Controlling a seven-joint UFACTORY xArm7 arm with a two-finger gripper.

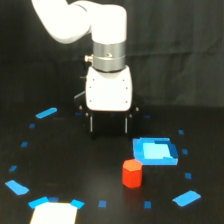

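My gripper (109, 126) hangs from the white arm near the middle of the view. Its two thin dark fingers stand well apart, and nothing shows between them. Lower and to its right, a red block (132, 174) with a hexagonal top stands upright on the black surface, clear of the fingers. Just behind and right of that block lies a blue square tray (172, 161) with a pale, light-blue patch inside. No other object shows in the tray.
A pale cream object (53, 214) is partly cut off at the bottom left edge. Flat blue strips (186, 198) and small blue squares dot the dark surface around the work area. The floor left of the red block is largely bare.
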